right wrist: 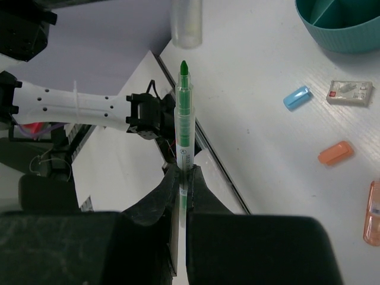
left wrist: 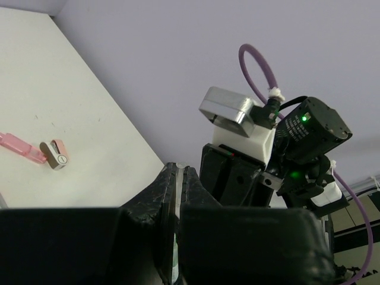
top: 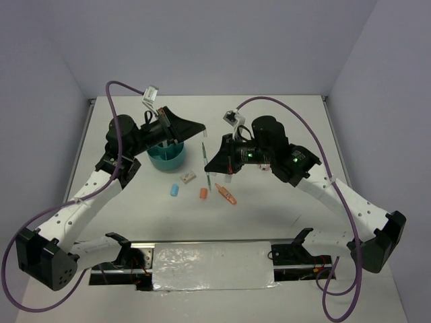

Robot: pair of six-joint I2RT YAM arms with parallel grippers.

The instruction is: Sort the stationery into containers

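My right gripper is shut on a green marker (right wrist: 184, 130), held upright in its wrist view with the bare green tip showing. My left gripper is shut on a pale translucent piece, apparently the marker's cap (right wrist: 186, 21), which hangs just beyond the tip, apart from it. A teal divided container (right wrist: 338, 35) stands on the table behind the left arm. On the table lie a blue item (right wrist: 297, 98), a grey eraser (right wrist: 350, 93), an orange item (right wrist: 335, 153), an orange highlighter (top: 226, 194), a pink item (left wrist: 21, 146) and a sharpener (left wrist: 54, 154).
The white table (top: 135, 215) has clear room at the front left and front right, and at the back centre. Grey walls stand at the back and both sides. The two arms face each other closely over the table's middle.
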